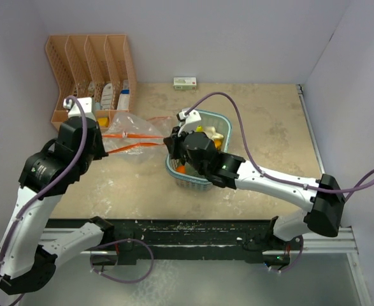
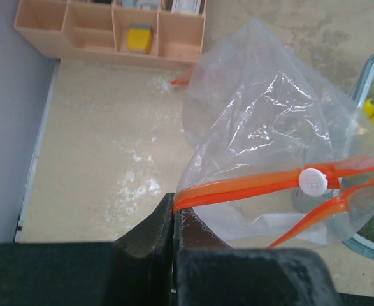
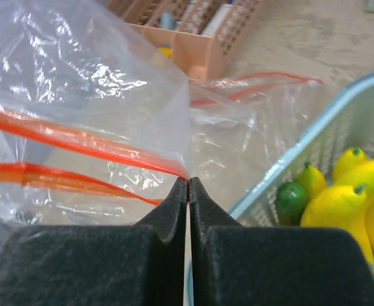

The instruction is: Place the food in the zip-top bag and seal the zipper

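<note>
A clear zip top bag (image 1: 136, 131) with an orange zipper is stretched between my two grippers. In the left wrist view, my left gripper is shut on the bag's left corner at the orange strip. The white round slider (image 2: 313, 182) sits on that strip toward the right. My right gripper is shut on the opposite end of the zipper edge, beside the basket. Two orange strips run apart between the grippers, so the mouth looks parted there. A basket (image 1: 197, 181) holds toy food, including yellow pieces (image 3: 337, 207) and a dark green one (image 3: 291, 203).
A pink divided organizer (image 1: 78, 43) stands at the back left with a yellow item (image 2: 139, 39) in one compartment. Against the back wall lies a small green-and-white box (image 1: 185, 83). The table's right side is bare.
</note>
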